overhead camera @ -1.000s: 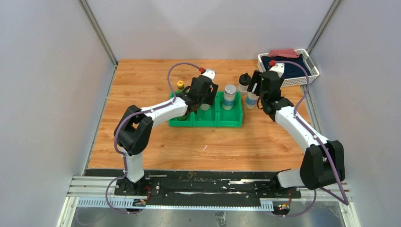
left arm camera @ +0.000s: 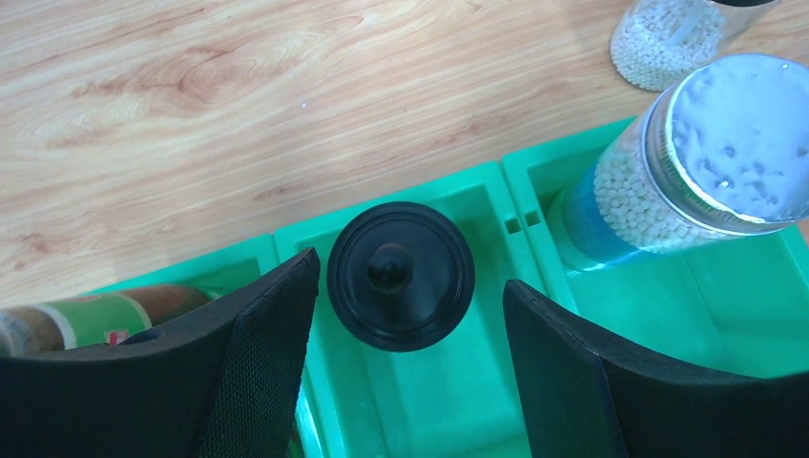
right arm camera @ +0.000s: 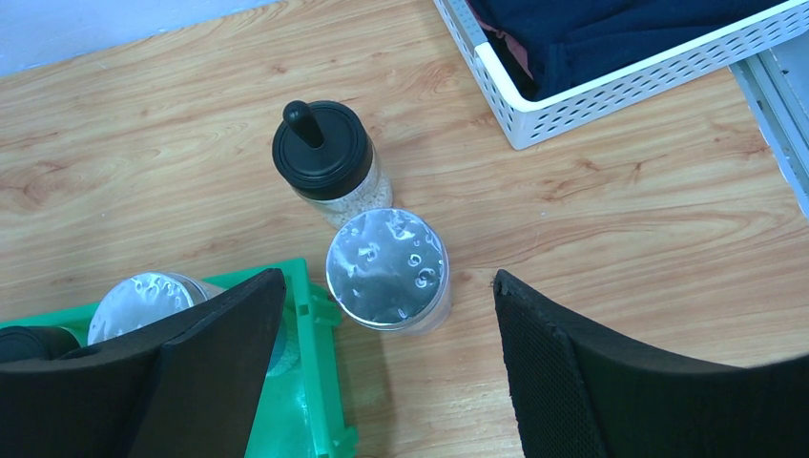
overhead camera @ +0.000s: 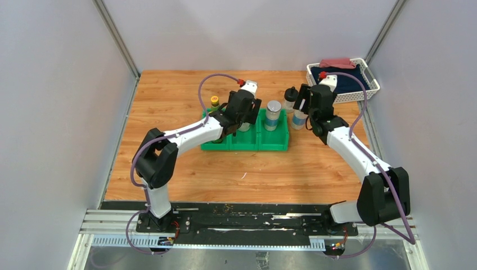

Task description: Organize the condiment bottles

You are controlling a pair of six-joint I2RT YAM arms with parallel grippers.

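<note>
A green three-section rack point(overhead camera: 272, 143) holds a green-labelled bottle point(left arm camera: 95, 320) at left, a black-lidded bottle point(left arm camera: 401, 275) in the middle and a silver-lidded jar point(overhead camera: 273, 115) at right. My left gripper is open over the middle bottle, its fingertips either side of the black lid. Outside the rack's right end stand a black-topped shaker point(right arm camera: 322, 151) and another silver-lidded jar point(right arm camera: 387, 269). My right gripper is open above that jar, nothing held between its fingers.
A white basket point(overhead camera: 350, 97) with dark and pink cloth sits at the back right corner. The table is clear in front of the rack and to its left.
My left gripper has shifted very slightly over the middle of the rack. The right arm looks almost unchanged, and the bottles stand where they were.
</note>
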